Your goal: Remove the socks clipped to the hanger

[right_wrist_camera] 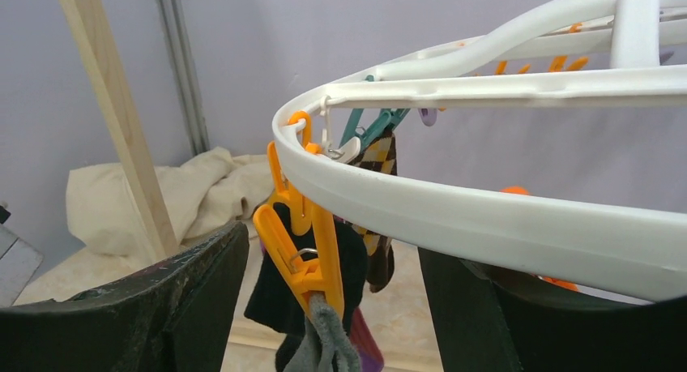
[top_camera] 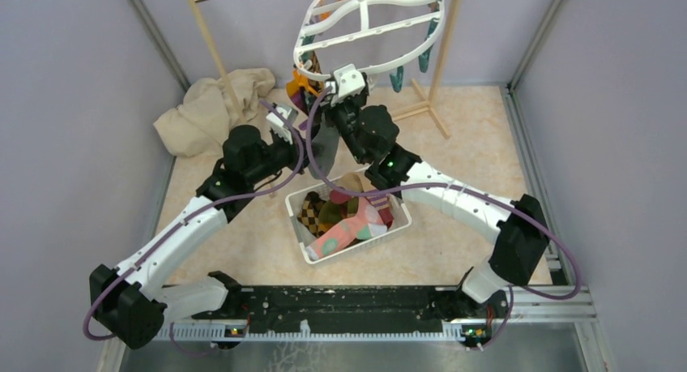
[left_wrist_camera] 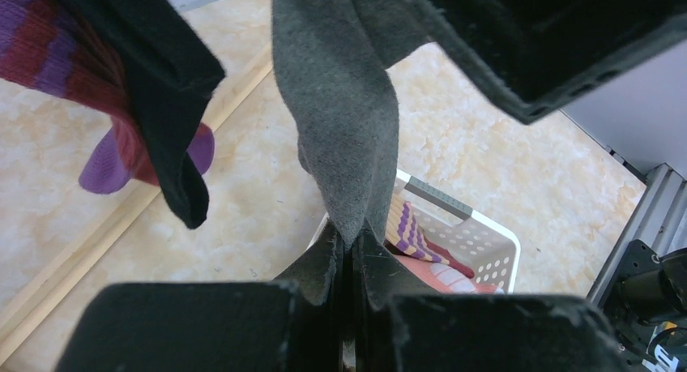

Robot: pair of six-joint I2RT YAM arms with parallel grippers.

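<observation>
A grey sock (left_wrist_camera: pixel 340 129) hangs from an orange clip (right_wrist_camera: pixel 324 258) on the white round hanger (right_wrist_camera: pixel 486 218); my left gripper is shut on its lower part. My right gripper is open at the hanger's rim, its fingers either side of that clip and the sock's top. Dark, striped (left_wrist_camera: pixel 57 48) and checkered (right_wrist_camera: pixel 377 157) socks hang behind, from other clips.
A white basket (top_camera: pixel 397 230) of loose socks stands below on the floor. A wooden stand (top_camera: pixel 441 56) holds the hanger, and a beige cloth (top_camera: pixel 190 125) lies at the back left.
</observation>
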